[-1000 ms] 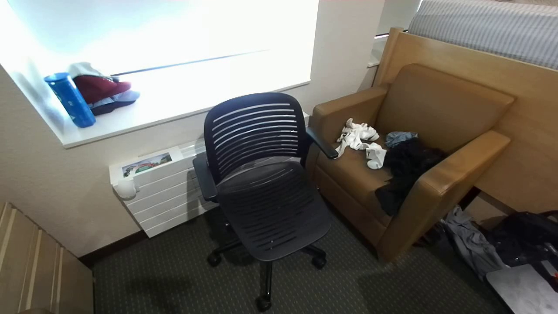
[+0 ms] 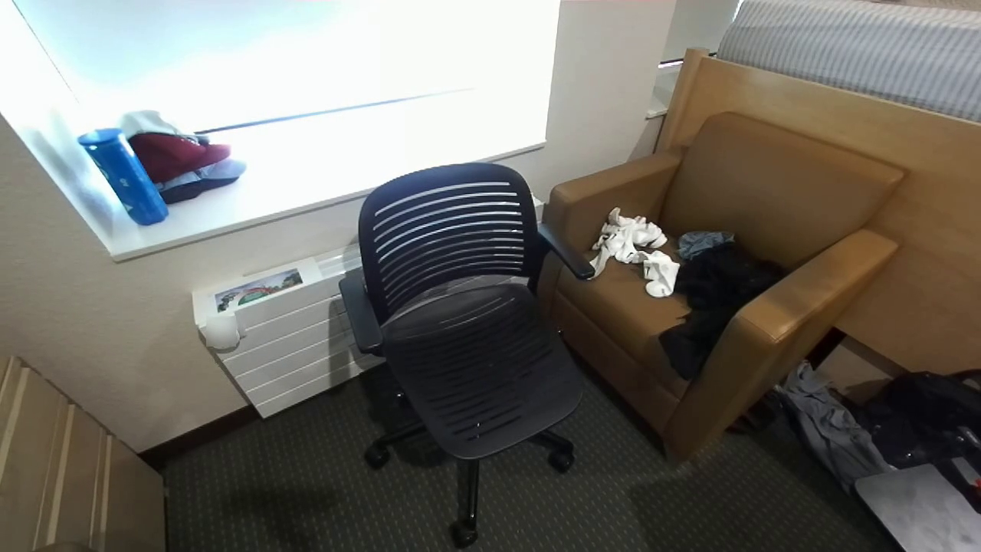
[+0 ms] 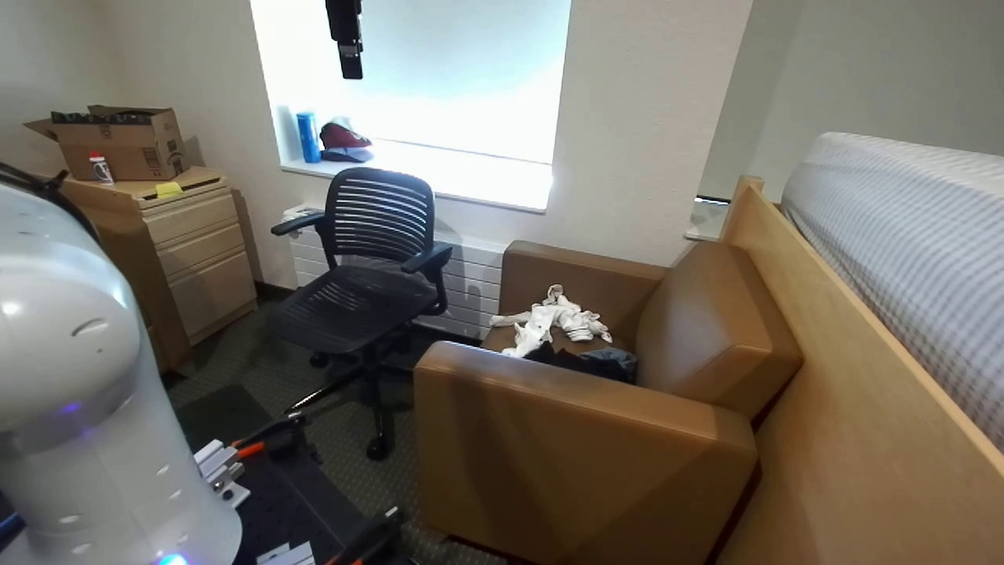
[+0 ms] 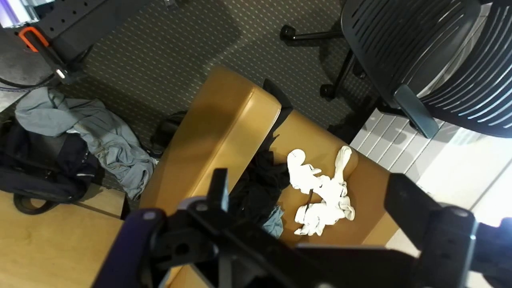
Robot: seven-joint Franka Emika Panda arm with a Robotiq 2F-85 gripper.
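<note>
Wide apart stand the two black fingers (image 4: 219,188) in the wrist view, so my gripper is open, with nothing held between them. It looks down on the brown armchair from above. White socks (image 4: 320,192) lie in a loose heap on the seat, seen in the gap between the fingers but well below. Black clothing (image 4: 261,185) and a blue-grey cloth (image 4: 274,221) lie beside them, partly hidden by my gripper. In exterior view 2, part of the gripper (image 3: 351,67) hangs high in front of the window; exterior view 1 does not show it.
A black swivel chair (image 2: 469,368) stands beside the armchair (image 2: 782,175). On the windowsill are a blue bottle (image 2: 126,176) and several caps (image 2: 179,161). Grey clothing (image 4: 103,132) and a dark bag (image 4: 48,165) lie by the bed frame. An open cardboard box (image 3: 122,143) sits on the drawers.
</note>
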